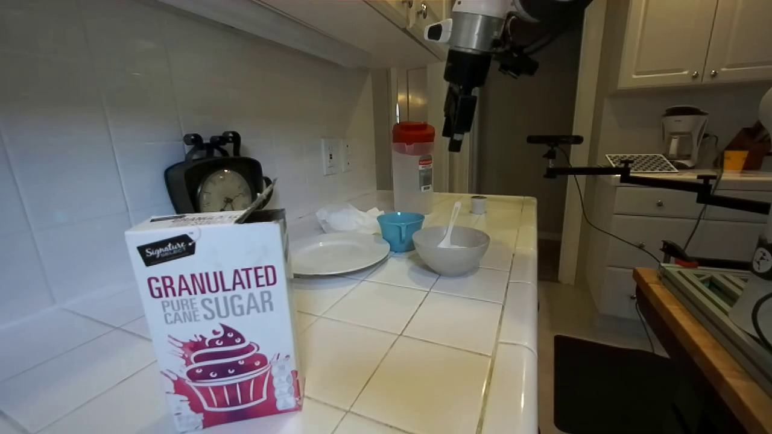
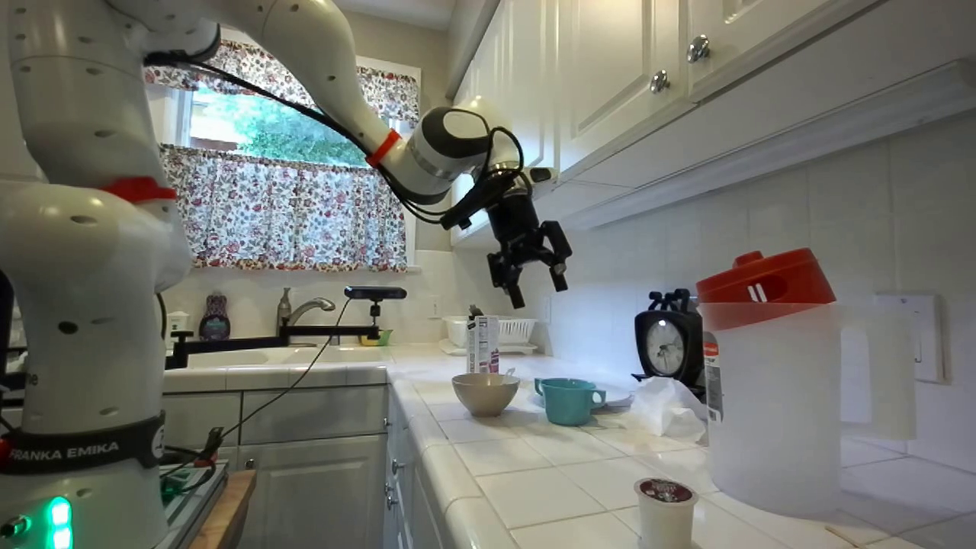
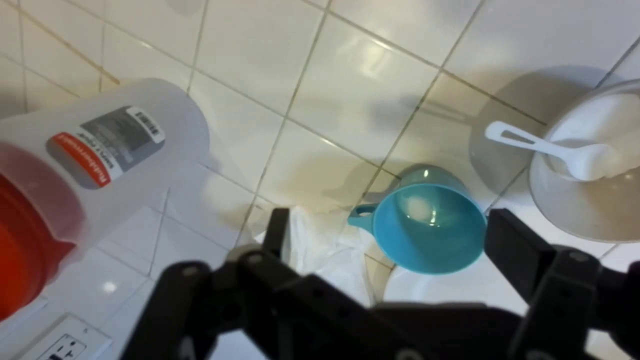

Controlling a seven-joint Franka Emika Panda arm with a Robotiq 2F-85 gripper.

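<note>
My gripper hangs open in the air above the counter, with nothing held. In the wrist view its two black fingertips are wide apart, and the blue cup shows below, between them and nearer the right one. That cup has side handles and stands upright on the tiles, beside the white plate. A grey bowl sits next to the cup. In the bowl rests a white spoon, its handle leaning over the rim. Crumpled white paper lies behind the cup.
A tall clear pitcher with a red lid and a small coffee pod stand toward one counter end. A sugar box and black clock scale stand toward the other. Overhead cabinets hang close by the arm. Front tiles are clear except for the sugar box.
</note>
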